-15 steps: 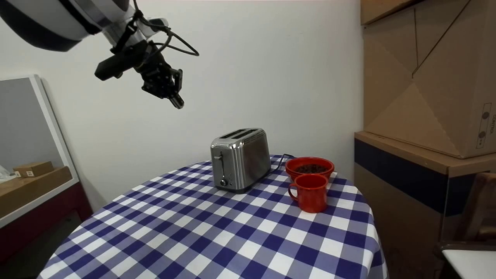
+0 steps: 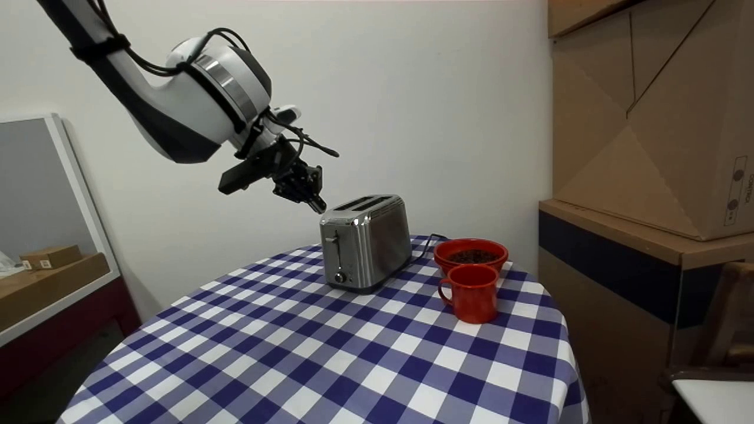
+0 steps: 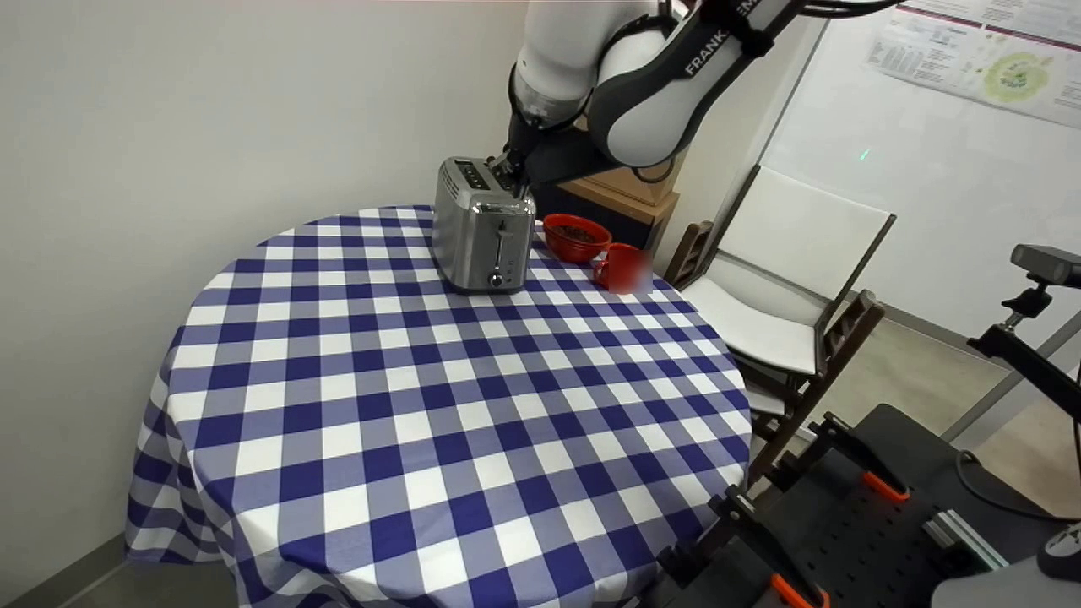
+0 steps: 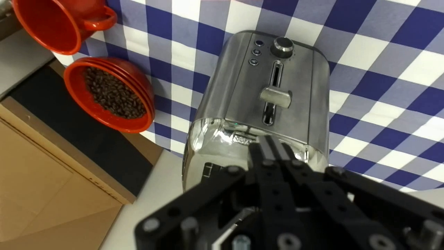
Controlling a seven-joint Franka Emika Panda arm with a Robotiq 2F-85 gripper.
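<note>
A silver two-slot toaster (image 2: 367, 244) stands upright on the checked tablecloth. Its front face carries a lever (image 4: 275, 96), which sits toward the upper end of its slot, plus a round knob (image 4: 282, 47) and several small buttons. My gripper (image 2: 319, 207) is close to the toaster's top front edge in exterior view 1, pointing down at a slant. In the wrist view the fingertips (image 4: 266, 148) lie together over the shiny top edge, just short of the lever. The gripper is shut, and nothing shows between its fingers. Whether the tips touch the toaster, I cannot tell.
A red mug (image 2: 474, 293) and a red bowl (image 4: 110, 96) of dark beans stand beside the toaster. Behind them are cardboard boxes (image 2: 629, 134). The front of the table (image 3: 405, 436) is clear. A wall rises close behind the toaster.
In exterior view 1 my arm has come down and to the right, bringing the gripper from high above the table to the toaster's top front edge. The toaster, mug and bowl have not moved.
</note>
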